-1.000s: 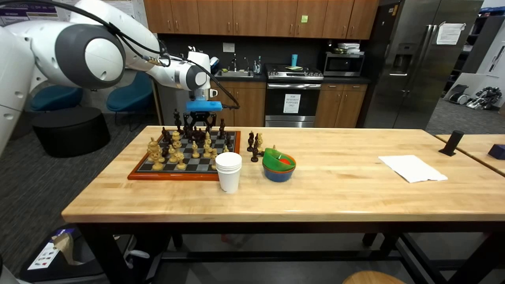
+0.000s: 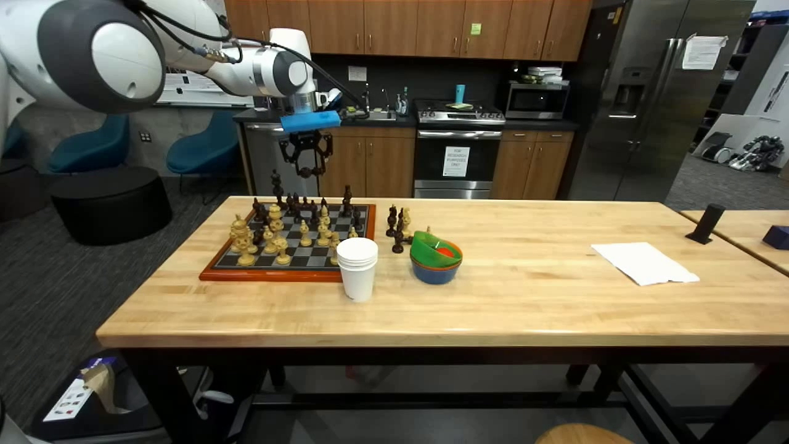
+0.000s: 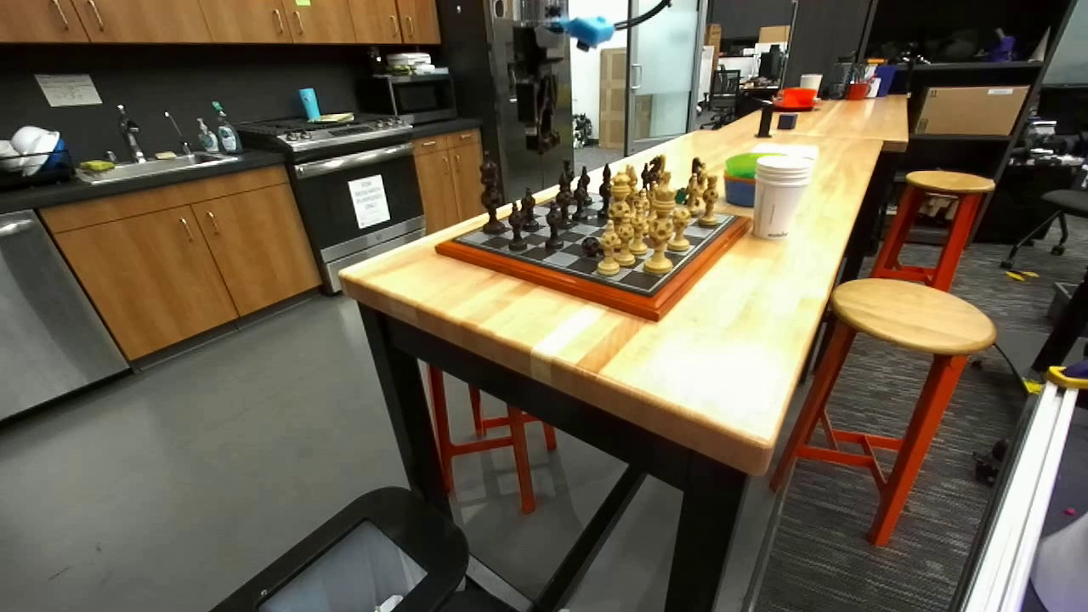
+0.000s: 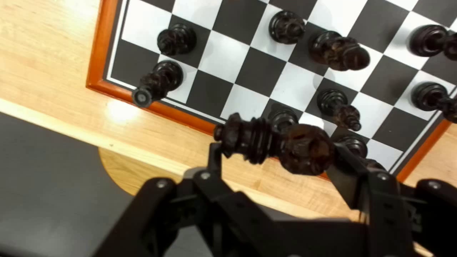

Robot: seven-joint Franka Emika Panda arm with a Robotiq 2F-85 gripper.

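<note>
A dark brown carved chess piece point(image 4: 307, 149) lies sideways between the fingertips of my gripper, which is shut on it, in the wrist view. Exterior view 1 has the gripper point(image 2: 307, 164) raised above the far side of the chessboard point(image 2: 275, 274). The held piece is hard to make out there against the dark fingers. On the board stand several dark pieces point(image 2: 277, 185), mostly at the far side, and several light carved pieces point(image 2: 243, 244), mostly nearer the front left. The second exterior view places the gripper point(image 3: 538, 112) well clear of the standing pieces.
White stacked cups point(image 2: 358, 272) stand at the board's front right corner. Further right are nested bowls point(image 2: 434, 274), with a few chess pieces point(image 2: 397, 241) off the board behind them. White paper point(image 2: 643, 263) lies on the right; the tabletop between is free.
A second ago the gripper was low among the dark pieces at the board's far side. The arm has since lifted it well above them, and the tabletop items look unmoved.
</note>
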